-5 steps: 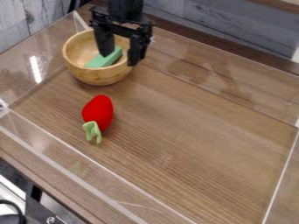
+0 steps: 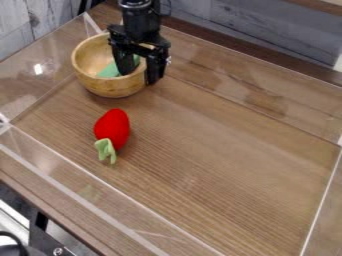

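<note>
A tan bowl (image 2: 96,83) sits at the upper left of the wooden table, holding a green item (image 2: 108,71). My black gripper (image 2: 138,62) is over the bowl's right part, open, its fingers down at the rim and partly covering the green item. Below the bowl lies a red strawberry-like object (image 2: 112,129) with a pale green tip.
The table (image 2: 234,160) is bare and clear across the middle and right. A raised wooden edge runs along the back, and dark objects (image 2: 11,242) show at the lower left corner.
My gripper has moved slightly down over the bowl. The bowl has not moved in view; the red object has not moved.
</note>
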